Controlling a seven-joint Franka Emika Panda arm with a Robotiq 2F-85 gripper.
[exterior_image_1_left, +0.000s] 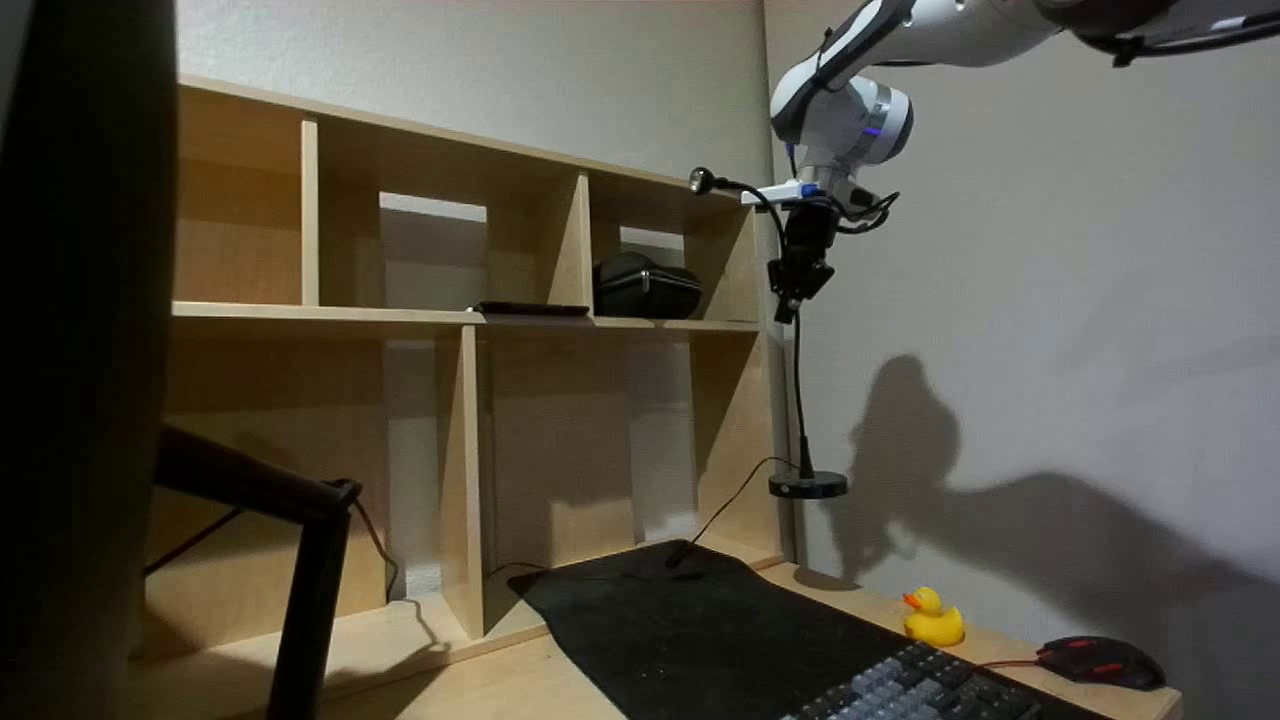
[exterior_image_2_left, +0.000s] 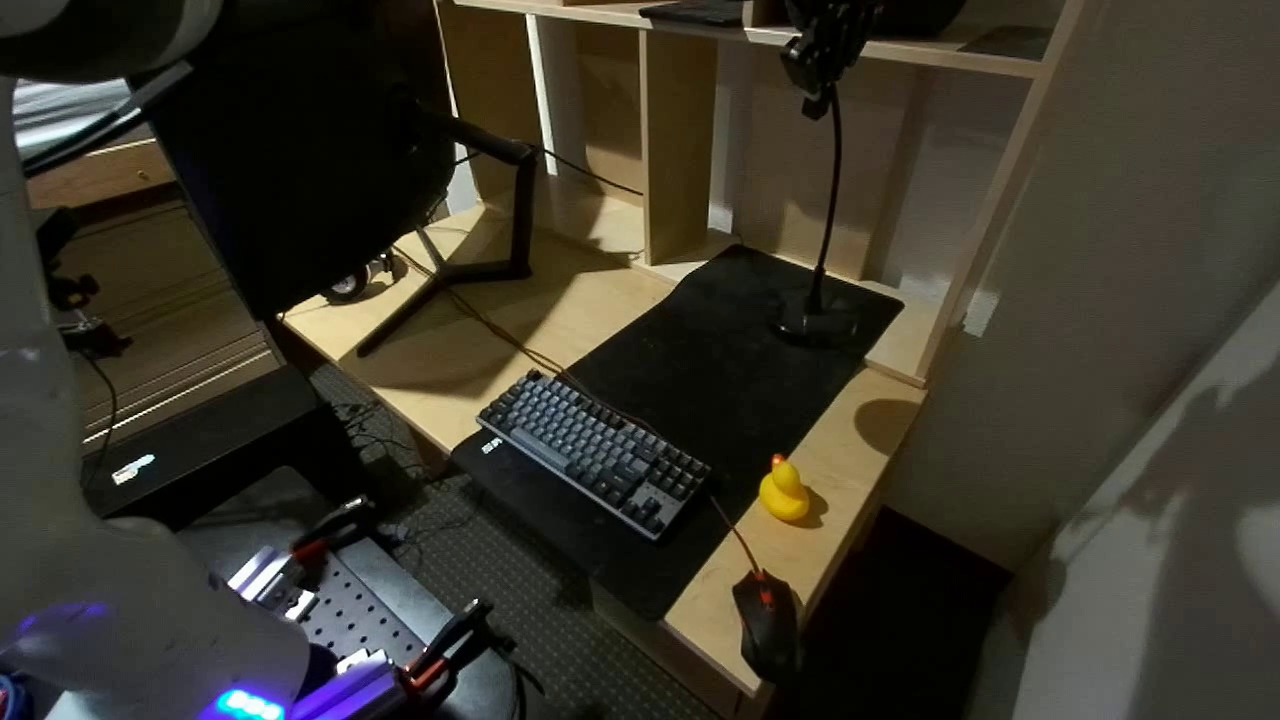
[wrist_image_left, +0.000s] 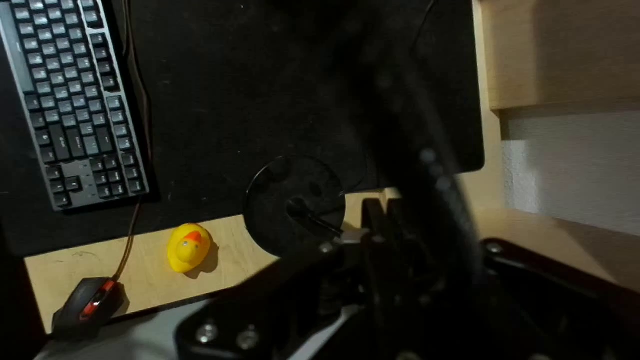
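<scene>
A black desk lamp hangs clear of the desk by its flexible neck, with my gripper shut on that neck. Below the gripper the thin neck runs down to the round lamp base. The lamp head curves out to the left in front of the upper shelf. From exterior view 2 the base appears over the mat's far right corner. Looking down in the wrist view, I see the base disc left of my dark fingers; a blurred part of the lamp covers much of the upper middle.
A yellow duck, a mouse and a keyboard occupy the near right of the desk. The shelf unit stands behind, holding a black case. A monitor fills the left. The mat's middle is clear.
</scene>
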